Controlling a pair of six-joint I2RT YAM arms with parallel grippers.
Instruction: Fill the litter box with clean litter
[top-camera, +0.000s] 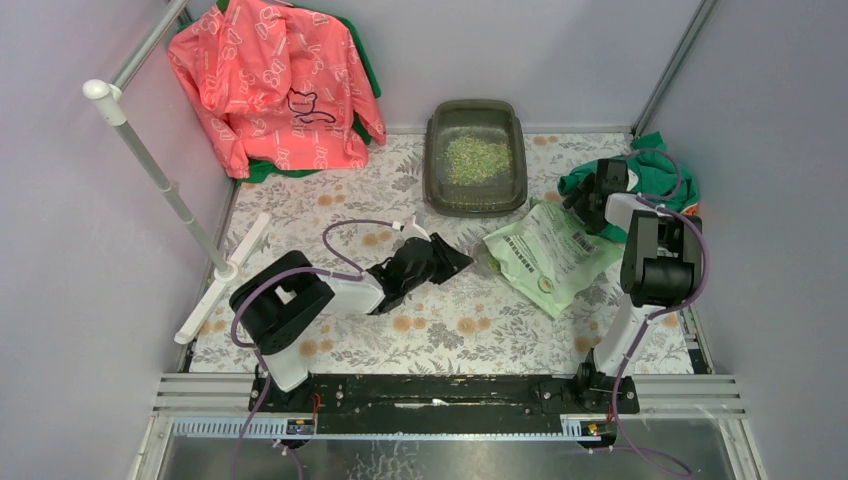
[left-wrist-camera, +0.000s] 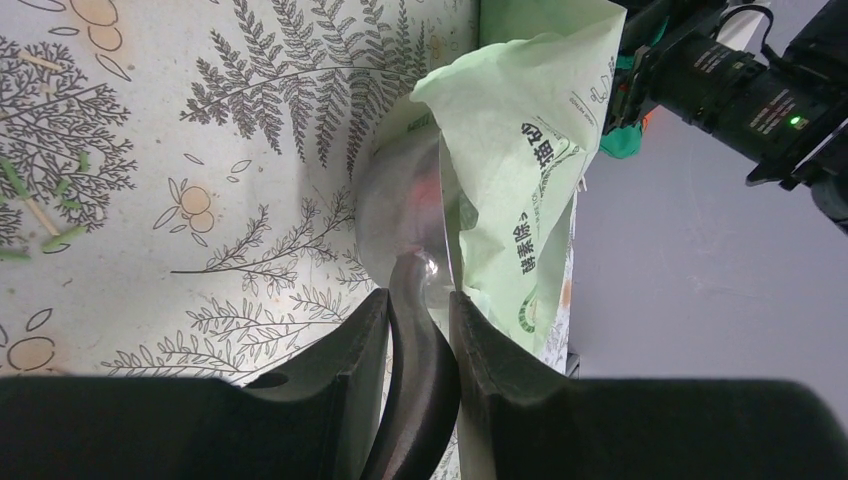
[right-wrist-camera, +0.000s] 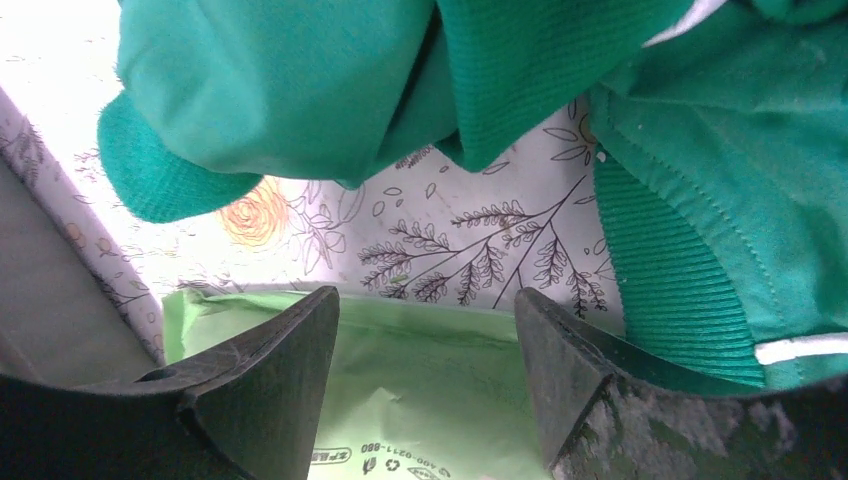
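A pale green litter bag (top-camera: 550, 260) lies right of centre, its mouth open toward the left. My left gripper is shut on the dark handle of a clear scoop (left-wrist-camera: 385, 215), whose head sits at the bag's mouth, partly inside. My right gripper is part open above the bag's upper edge, beside green cloth (right-wrist-camera: 680, 230); whether anything is between its fingertips is hard to tell beyond the bag's edge below. The dark litter box (top-camera: 435, 160) at the back holds a patch of green pellets.
Pink clothing (top-camera: 260, 90) hangs at the back left beside a white stand (top-camera: 160, 175). A few stray pellets lie on the patterned table left of the bag. The table's front left is mostly clear apart from my left arm.
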